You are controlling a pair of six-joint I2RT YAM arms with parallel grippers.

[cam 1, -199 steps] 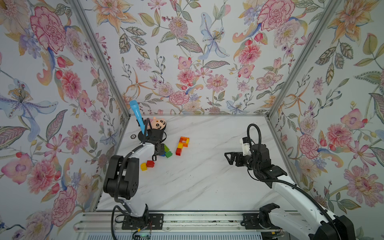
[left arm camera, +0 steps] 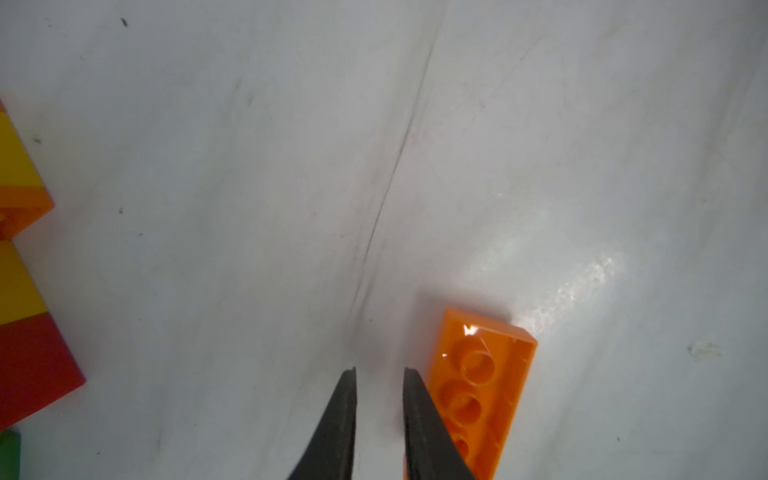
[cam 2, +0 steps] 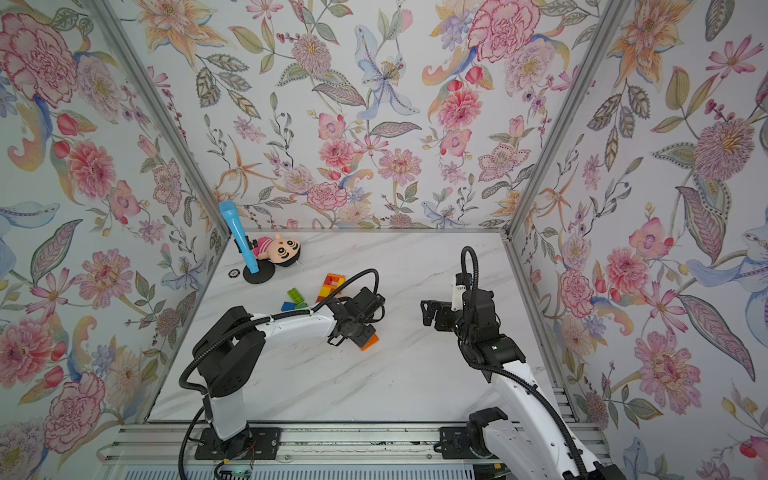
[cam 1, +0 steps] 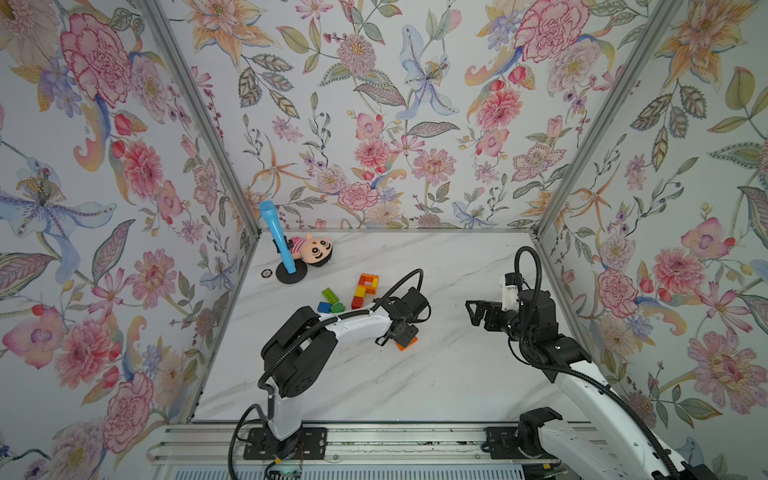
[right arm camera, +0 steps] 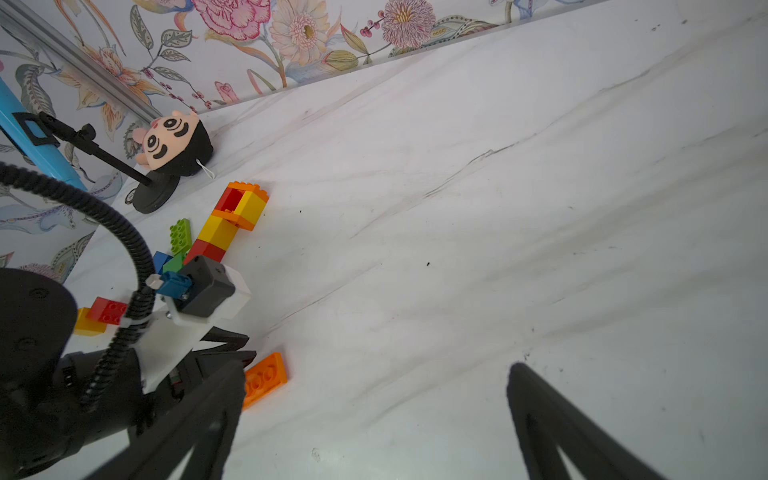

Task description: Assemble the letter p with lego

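Note:
A long orange brick [left arm camera: 512, 352] shows its hollow face with a row of round tubes. It is slanted, partly behind the right-hand finger of my left gripper. That gripper's fingertips are a little apart, with bare table visible through the gap. Whether the brick touches the table or a finger, I cannot tell. In the top left view, the joined red, yellow and orange bricks [cam 1: 360, 292] form a stem with a loop, left of the left gripper. My right gripper is wide open and empty, over at the right side.
Lime green [right arm camera: 181, 236], blue and darker green bricks lie left of the joined piece. A red brick [right arm camera: 108, 310] and a yellow brick [right arm camera: 88, 323] lie nearer the front left. A doll [cam 1: 313, 250] and a blue microphone on a stand [cam 1: 278, 236] occupy the back left. The table's middle right is clear.
My left gripper has gone right from the loose bricks. The right arm has moved slightly right.

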